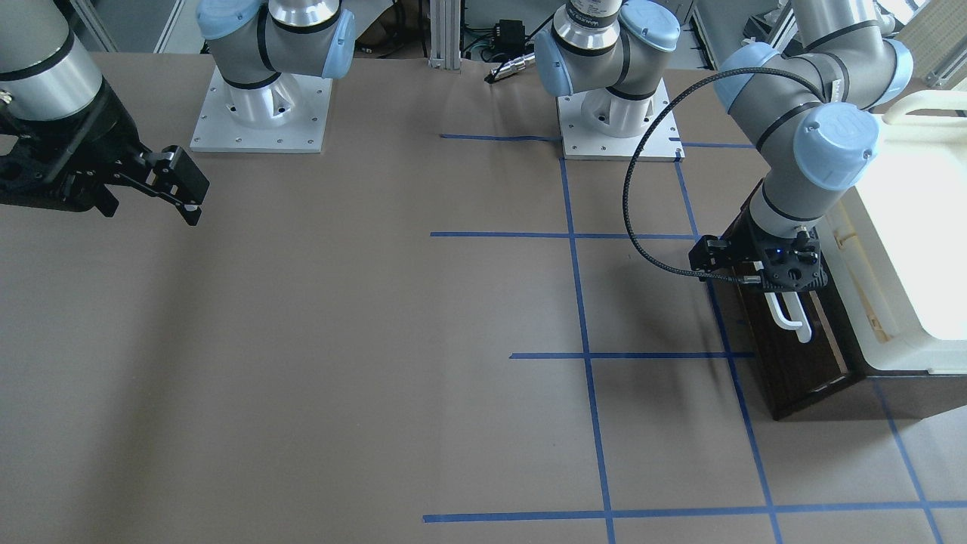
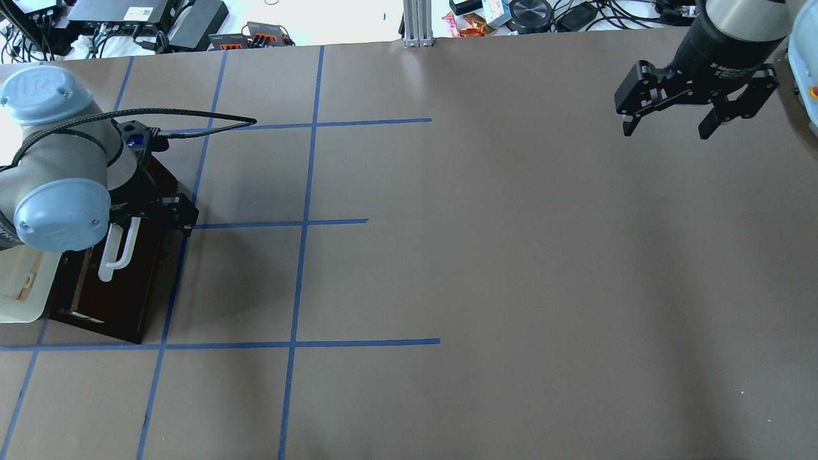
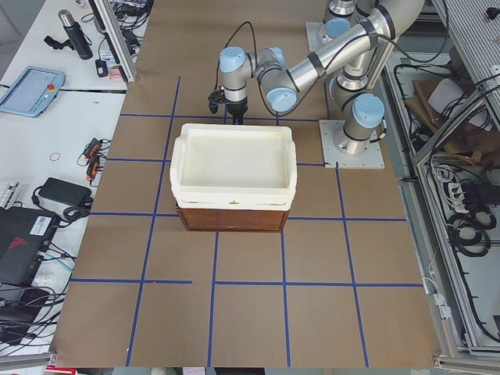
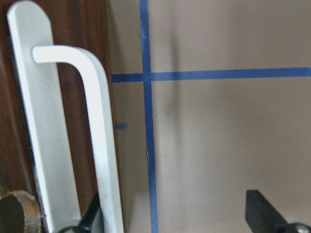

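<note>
My gripper (image 1: 757,263) is at the dark brown wooden cabinet (image 1: 798,376), over a white handle (image 1: 789,317) on its front door. In the left wrist view the handle (image 4: 99,136) fills the left side, with one dark finger (image 4: 92,218) against its lower part and the other finger (image 4: 260,211) apart over the floor at right, so the gripper is open. The door stands slightly out from the cabinet, with a gap along its edge in the front view.
A white tray (image 3: 233,164) sits on top of the cabinet. Other robot arms (image 2: 690,92) stand around the workspace. The taped floor in front of the door is clear.
</note>
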